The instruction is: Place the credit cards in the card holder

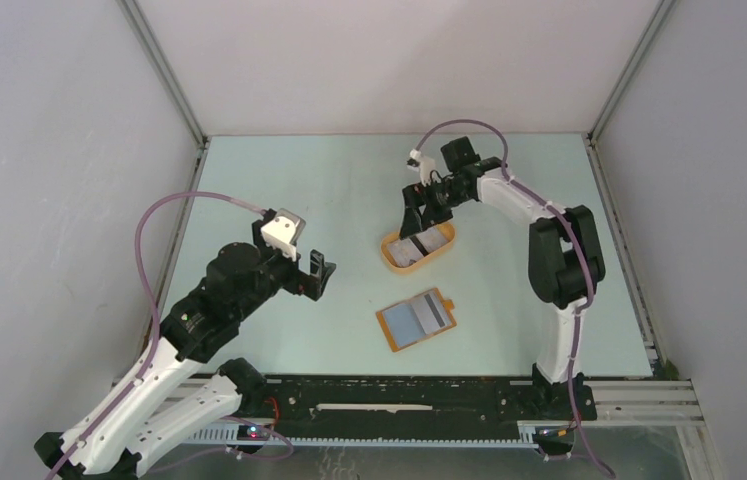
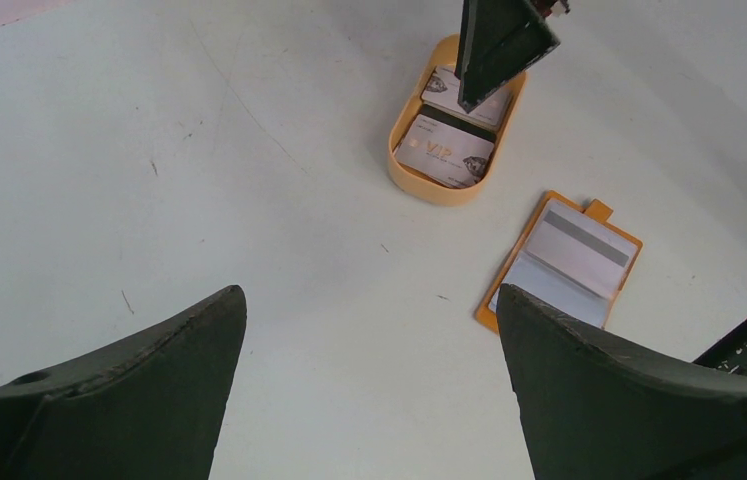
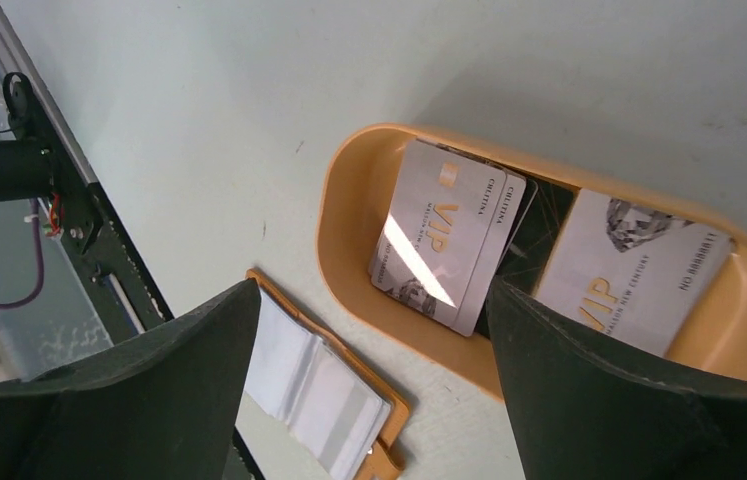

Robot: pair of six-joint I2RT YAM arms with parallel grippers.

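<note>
An orange oval container (image 1: 387, 254) holds white VIP cards (image 3: 439, 225) in two piles with a dark gap between. A flat orange card holder (image 2: 484, 314) with grey-white slots lies in front of it. My right gripper (image 1: 415, 215) hangs just above the container's back edge, fingers apart, with nothing visible between them. My left gripper (image 1: 315, 275) stands open and empty, left of both container and holder, its wide-spread fingers framing bare table in its wrist view.
The pale table (image 1: 269, 180) is clear behind the left arm and at the right. Side walls and rails border it, with a dark rail (image 1: 389, 390) along the front edge.
</note>
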